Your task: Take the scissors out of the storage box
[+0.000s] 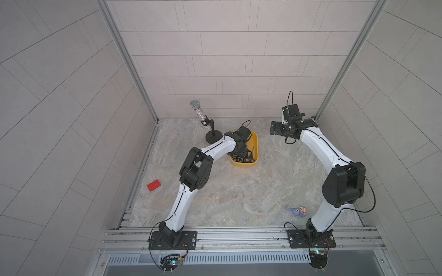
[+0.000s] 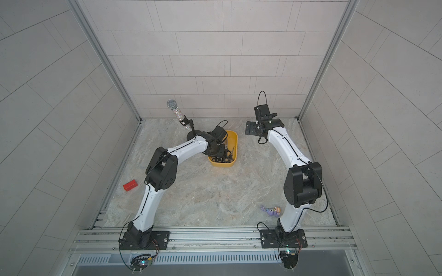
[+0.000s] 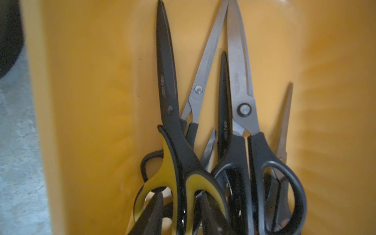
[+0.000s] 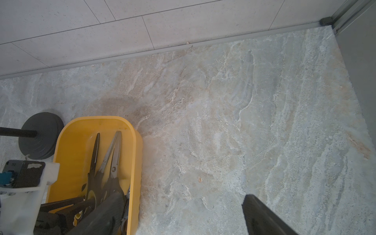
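Several scissors lie in the yellow storage box (image 1: pixel 255 145), handles toward the front. In the left wrist view, black-and-yellow scissors (image 3: pixel 170 152) lie left of silver-bladed black-handled scissors (image 3: pixel 256 164), with more beneath. My left gripper is down inside the box over the black-and-yellow handles, its fingers part open on either side of a handle; whether they touch it is unclear. My right gripper hangs open above the table to the right of the box, nothing between its fingers.
A microphone on a round stand (image 1: pixel 213 135) stands left of the box. A red block (image 1: pixel 153 185) lies far left; a purple figurine (image 1: pixel 297 210) sits front right. The table's middle front and the area right of the box are clear.
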